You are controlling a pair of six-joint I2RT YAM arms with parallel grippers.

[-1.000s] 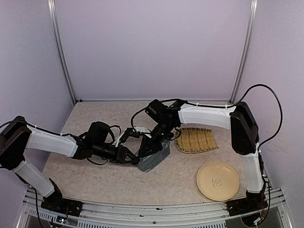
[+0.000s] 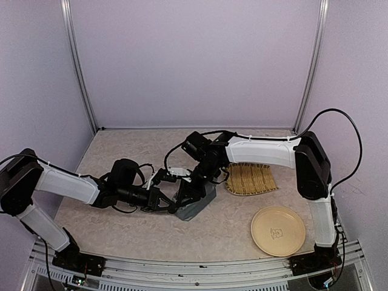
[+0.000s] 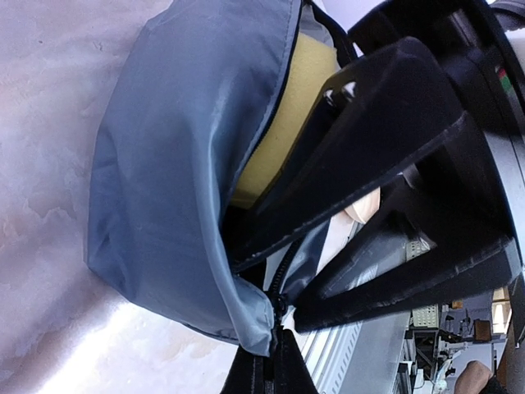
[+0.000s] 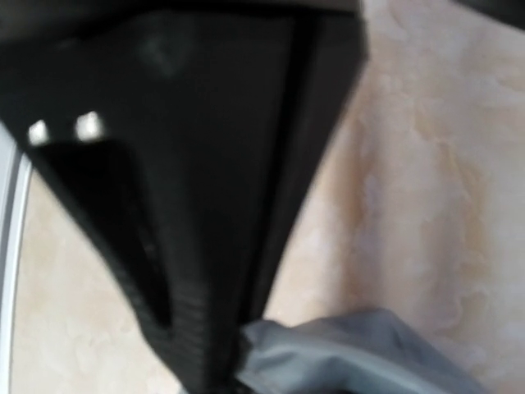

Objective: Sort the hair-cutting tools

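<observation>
A grey zippered bag [image 2: 195, 210] sits at the middle of the table under both grippers. In the left wrist view it [image 3: 156, 180] gapes along its zip, showing something yellow [image 3: 283, 115] inside. My left gripper is shut on the bag's edge at the zip's end. My right gripper [image 2: 185, 197] is over the bag, its fingers spread apart in the left wrist view, one finger reaching into the opening. In the right wrist view a black finger [image 4: 205, 205] meets the grey fabric [image 4: 353, 353]. Whatever else the bag holds is hidden.
A wicker basket [image 2: 250, 179] lies right of the bag, behind a round tan plate [image 2: 282, 224] at the front right. The table's left back and front left are clear. Both arms crowd the middle, close together.
</observation>
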